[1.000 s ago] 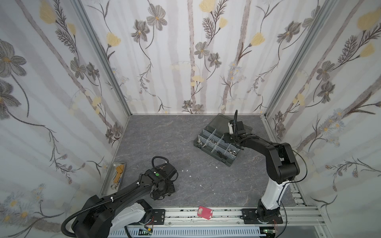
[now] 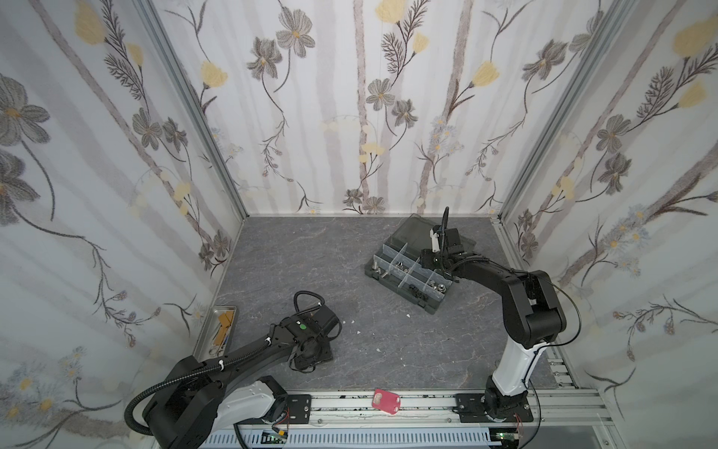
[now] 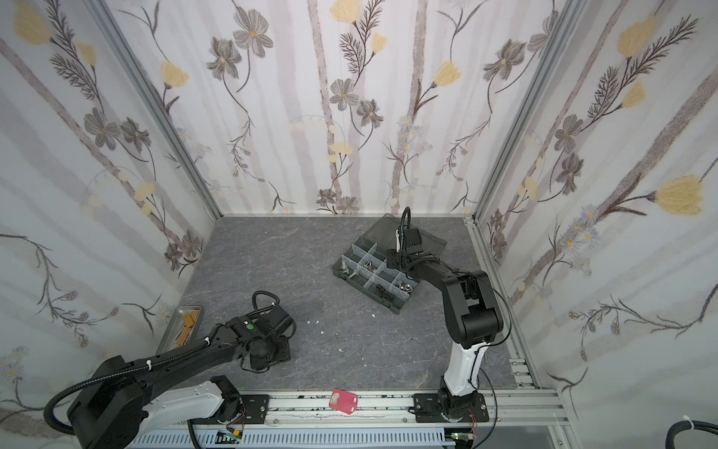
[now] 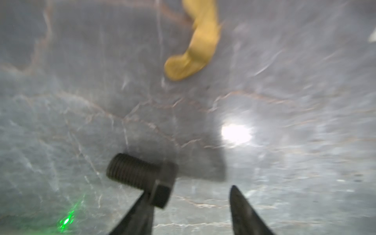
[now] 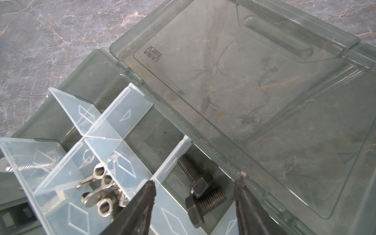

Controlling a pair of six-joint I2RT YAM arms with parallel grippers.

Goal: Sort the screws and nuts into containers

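In the left wrist view a dark hex bolt [image 4: 135,170] has its head at the tip of one finger of my left gripper. That gripper stands open with a wide gap, and whether the bolt touches the finger I cannot tell. At the right, my right gripper is open over the organizer box [image 2: 426,301], with nothing between its fingers. Below it, dark bolts [image 5: 211,201] lie in one compartment. Silvery wing nuts [image 5: 105,192] fill a neighbouring compartment, and a silvery screw [image 5: 39,161] rests farther left.
A yellow piece [image 4: 199,43] lies on the table ahead of the bolt. The box's clear lid [image 5: 219,78] is folded back. A metal tray [image 2: 202,336] with yellow pieces stands at the left edge. Small white bits [image 2: 357,323] dot the otherwise free middle of the table.
My left arm has shifted slightly to the right and toward the back in the top left view. The right arm and the box look nearly unchanged.
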